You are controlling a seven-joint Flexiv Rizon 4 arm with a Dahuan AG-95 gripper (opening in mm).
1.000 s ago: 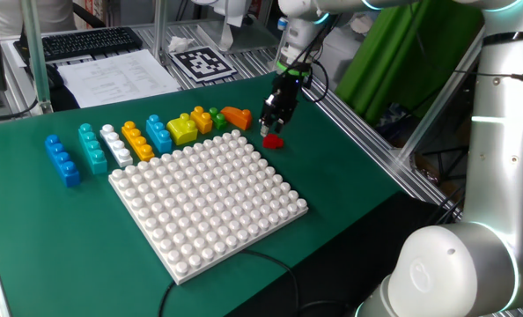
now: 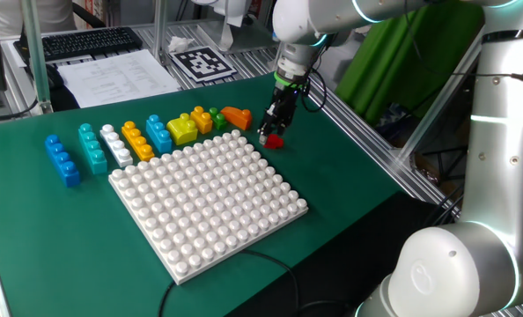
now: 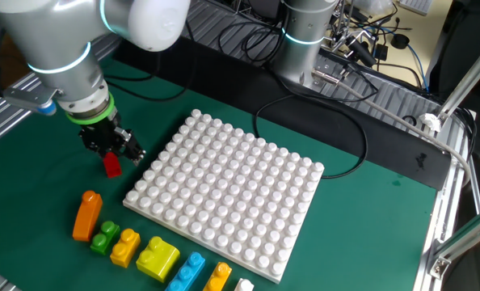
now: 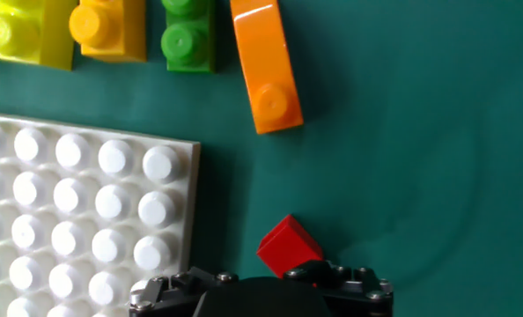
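Observation:
A small red block [image 2: 273,141] lies on the green table, just off the far right corner of the white studded baseplate [image 2: 209,198]. Right above the block is my gripper [image 3: 120,152], pointing down, its fingers apart, with the block under one of them. In the wrist view the red block [image 4: 290,246] sits turned at an angle at the bottom, its near part hidden behind the gripper's dark fingers [image 4: 354,291]. The gripper has no hold on it.
An orange block [image 4: 268,70], a green block [image 4: 188,35], a yellow block [image 2: 182,130] and several others stand in a row along the baseplate's far side. Table right of the red block is clear. A black cable [image 2: 283,269] lies by the baseplate's near edge.
My gripper has come down slightly and shifted a little around the red block. The arm's upper part has swung slightly left. The blocks in the row and the baseplate have not moved.

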